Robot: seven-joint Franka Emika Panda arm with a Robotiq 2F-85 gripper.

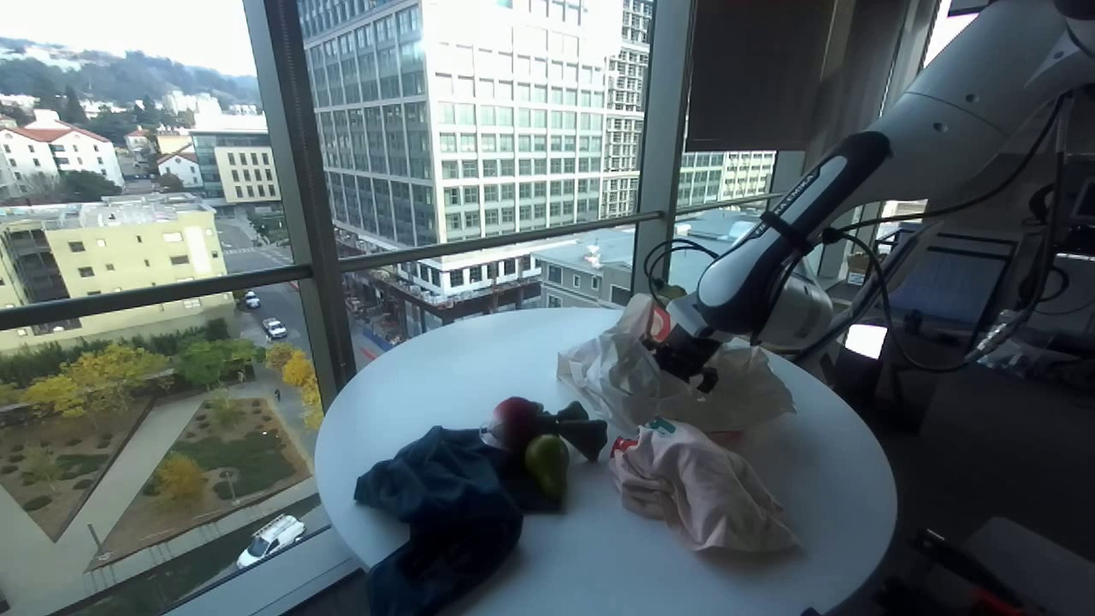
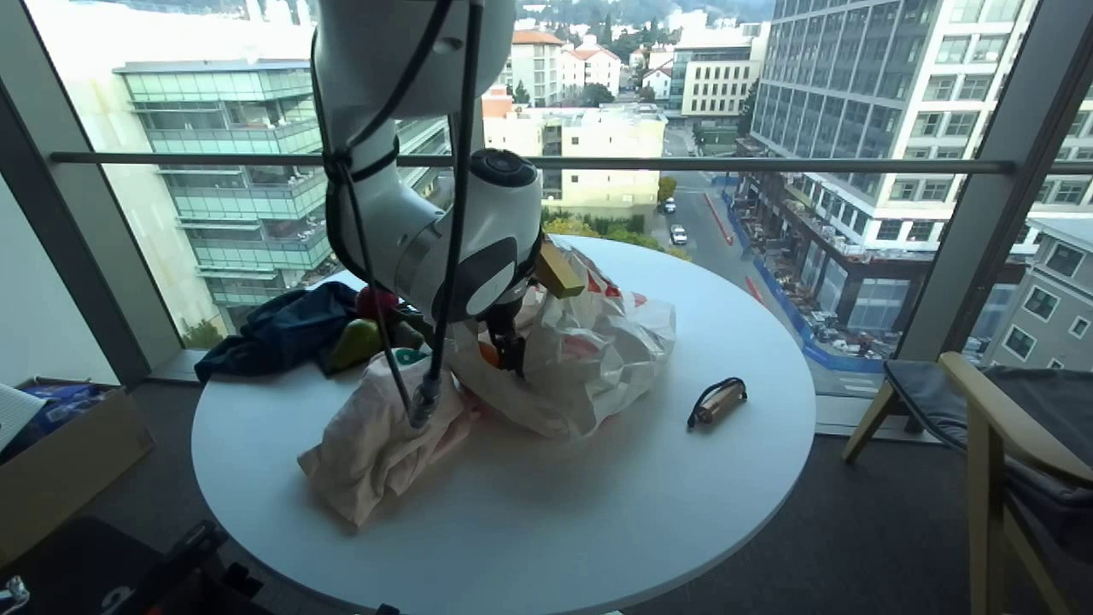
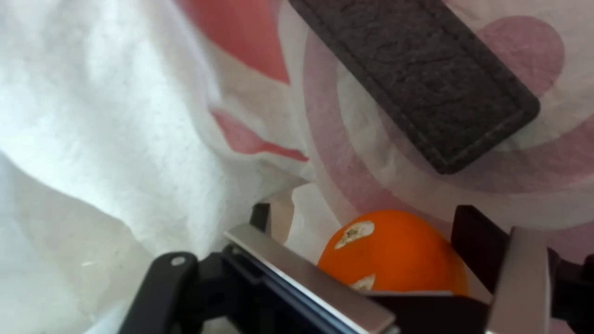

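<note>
My gripper is open inside the crumpled white plastic bag (image 1: 611,375), low over its contents. In the wrist view, an orange ball-like fruit (image 3: 392,250) with pale scuffs shows between the spread fingers, its near side hidden behind them. I cannot tell whether either finger touches it. Beyond it, a dark grey flat-sided block (image 3: 429,78) lies against the bag's red-patterned plastic. From the second exterior view, a bit of orange appears beside the gripper, and the bag's translucent folds (image 2: 604,359) spread around it.
A pink cloth bag (image 1: 703,488) lies close to the plastic bag. A dark blue cloth (image 1: 446,493), a red fruit (image 1: 515,419) and a green pear (image 1: 547,464) sit across the table. A small brown object with a black strap (image 2: 720,403) lies apart. The front tabletop (image 2: 533,512) is bare.
</note>
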